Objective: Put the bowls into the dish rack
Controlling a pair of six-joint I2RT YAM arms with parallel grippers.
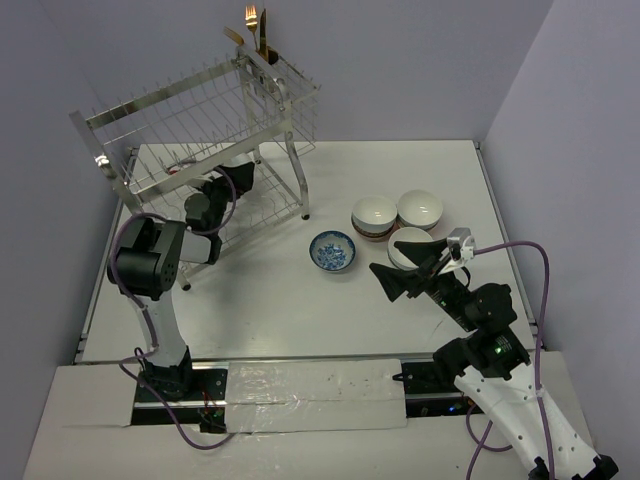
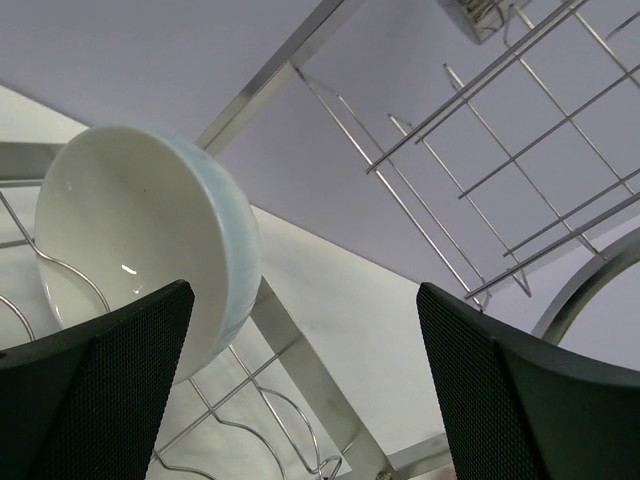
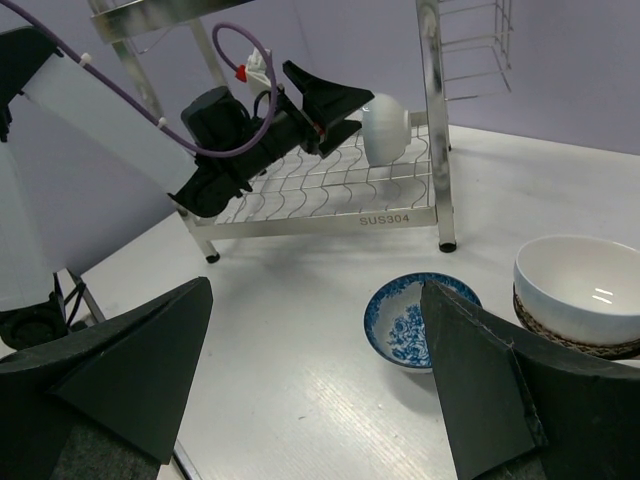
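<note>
A white bowl (image 2: 130, 230) stands tilted on edge in the wire slots of the rack's lower tier (image 3: 380, 217). My left gripper (image 1: 238, 180) is open beside it, inside the rack, nothing between its fingers. On the table are a blue-patterned bowl (image 1: 332, 251), a white bowl on brown ones (image 1: 374, 212), another white bowl (image 1: 420, 208) behind and a third (image 1: 410, 240) partly under my right gripper (image 1: 400, 278). That gripper hangs open above the table, holding nothing.
The rack's upper tier (image 1: 180, 110) overhangs my left arm, with cutlery (image 1: 263, 40) at its far end. The front middle and front left of the table are clear.
</note>
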